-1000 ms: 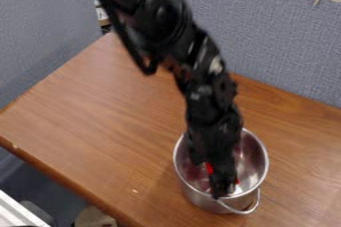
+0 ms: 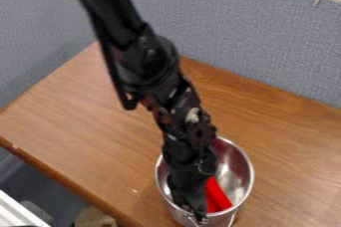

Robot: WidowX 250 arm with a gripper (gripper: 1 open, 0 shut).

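Observation:
A steel pot sits at the near right of the wooden table. A red object lies in it, partly hidden by the arm. My black gripper reaches down into the left part of the pot, beside the red object; its fingertips are hard to make out, and it looks shut, with nothing visible held.
Grey padded walls border the table at the back and left. The left and middle of the table are clear. At the lower left is the table's edge, with a white frame beyond it.
Over the last second my gripper has moved left within the pot. The pot has shifted left, with the red object now more exposed.

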